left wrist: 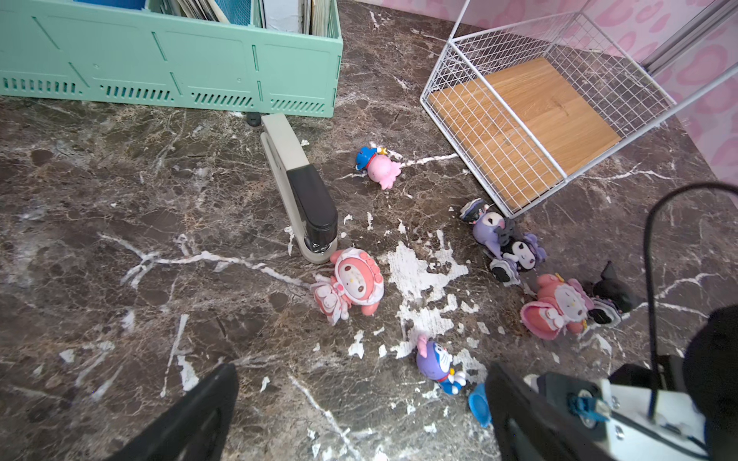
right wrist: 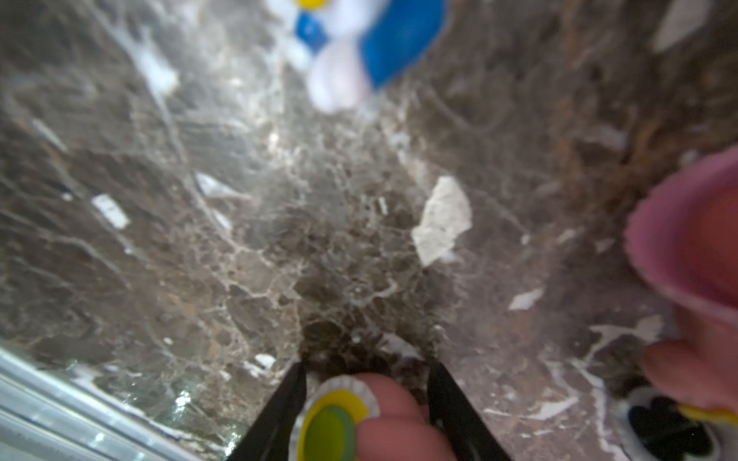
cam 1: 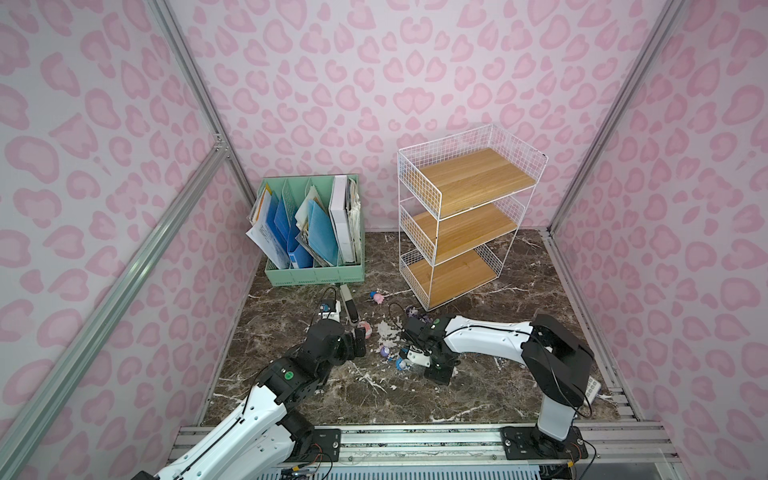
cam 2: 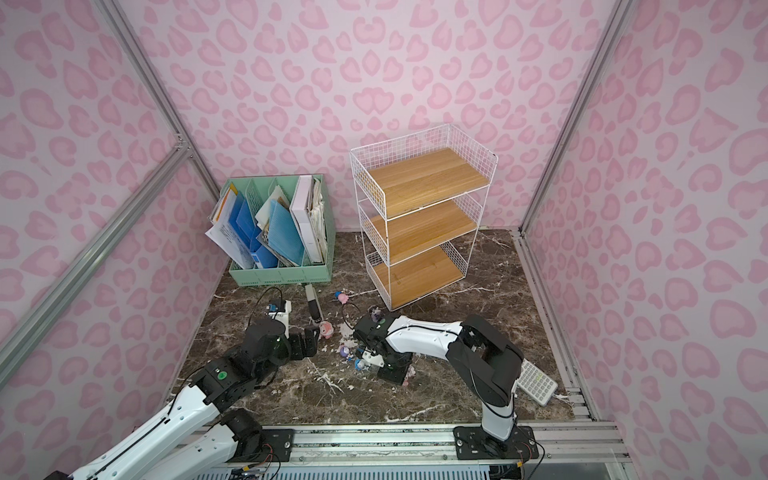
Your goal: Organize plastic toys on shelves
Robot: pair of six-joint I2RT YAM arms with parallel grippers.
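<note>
My right gripper is low over the marble table at the front middle, its fingers either side of a small pink toy with a yellow-green round part; whether they touch it I cannot tell. A blurred blue-and-white toy and a pink toy lie near it. My left gripper hangs open, nothing between its fingers, above several toys: a pink hooded figure, a purple one, a pink-and-blue one and a cluster beside the rack. The wooden shelves show no toys.
A green file holder stands at the back left, a stapler in front of it. The three-tier wire rack stands at the back right. A white keyboard lies at the front right. The table's left front is fairly clear.
</note>
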